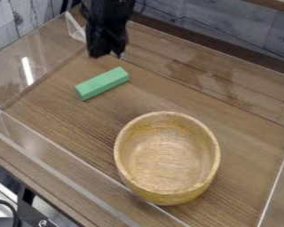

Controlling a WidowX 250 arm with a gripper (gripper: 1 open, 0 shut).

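My dark gripper (106,46) hangs at the top of the view, above and behind a green block (103,82), apart from it; it looks shut, with nothing visible between its fingers, though it is blurred. The green block lies flat on the wooden table (240,80). A round tan bowl (166,156) stands empty at the front right.
The table's middle and right side are mostly clear. Raised edges run along the back. A black cable lies at the front left corner.
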